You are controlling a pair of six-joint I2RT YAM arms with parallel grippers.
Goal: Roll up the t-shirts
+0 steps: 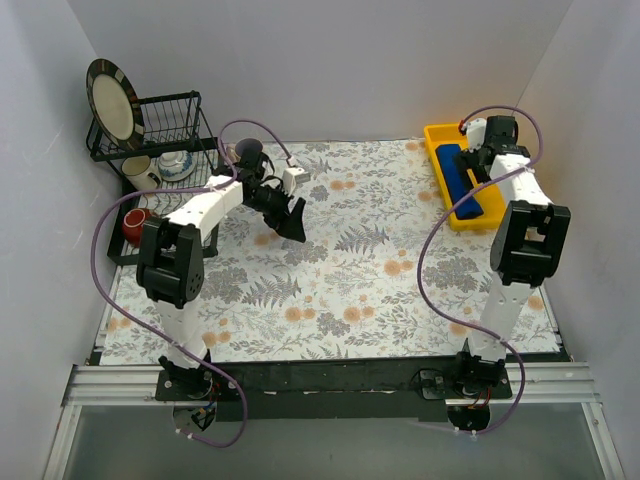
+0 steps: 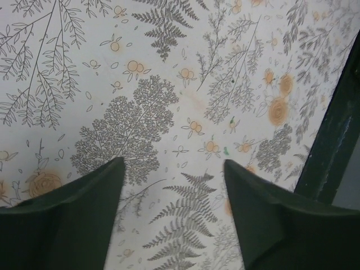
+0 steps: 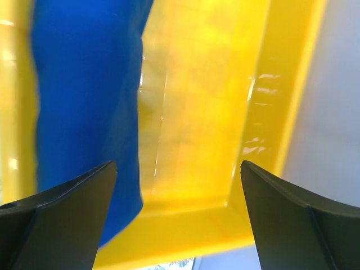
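A blue rolled t-shirt [image 1: 456, 180] lies lengthwise along the left side of the yellow bin [image 1: 434, 134] at the back right. The right wrist view shows the blue roll [image 3: 87, 101] at the left, with bare yellow bin floor [image 3: 183, 112] beside it. Over that bin my right gripper stands open, its fingers apart and nothing between them. My left gripper is over the patterned tabletop, left of centre, its fingers parted with only the floral cloth below. No other shirt is visible on the table.
A black dish rack [image 1: 165, 120] with a plate [image 1: 115, 104], cups and a red mug [image 1: 136, 227] stands at the left. The floral tabletop [image 1: 350, 280] is clear across the middle. Walls close in the back and right of the bin.
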